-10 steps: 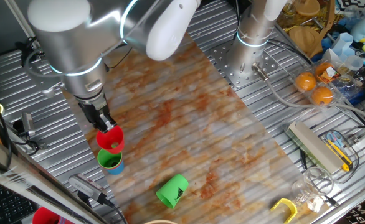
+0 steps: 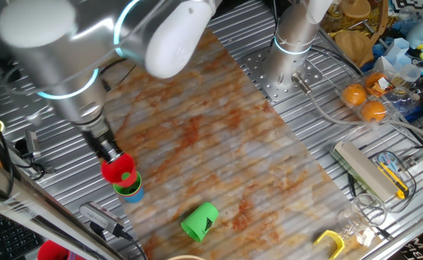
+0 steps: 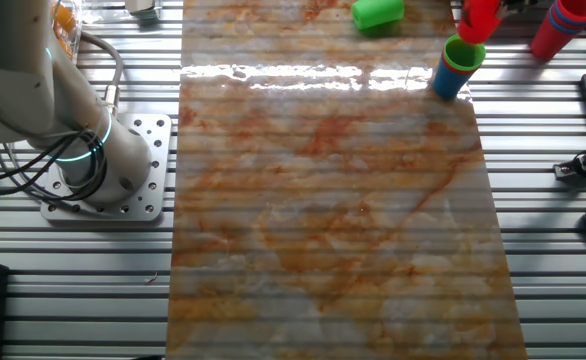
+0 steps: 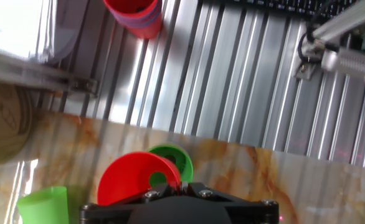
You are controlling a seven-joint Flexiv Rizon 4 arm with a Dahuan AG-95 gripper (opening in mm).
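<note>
A red cup hangs tilted from my gripper, which is shut on its rim. Just below it stands a stack of nested cups, green inside and blue outside, on the marbled board's edge. In exterior view 2 the red cup is above and slightly to the right of the stack. From the wrist, the red cup covers part of the green rim; the fingertips meet at the cup's wall. A green cup lies on its side on the board.
Another stack of red and blue cups stands off the board on the slatted metal table. A camera on a mount is close to the nested stack. The board's middle is clear.
My gripper has moved left in exterior view 1 with the red cup, which now sits lower and further left, overlapping the green rim. The lying green cup has not moved.
</note>
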